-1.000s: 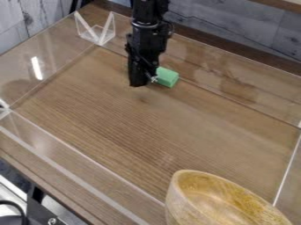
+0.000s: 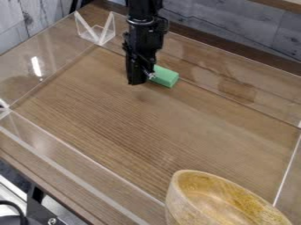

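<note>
A black robot gripper (image 2: 143,68) hangs down from the top centre, its tips low over the wooden table (image 2: 135,132). Just right of the tips, partly behind them, lies a green block (image 2: 165,77). I cannot tell whether the fingers are open or shut, or whether they touch the block.
A yellow bowl (image 2: 217,198) sits at the bottom right. Clear plastic pieces stand at the left edge and top left. A dark wall runs along the back right. The middle and right of the table are otherwise clear.
The gripper has shifted very slightly, and the green block has stayed in place, beside the tips.
</note>
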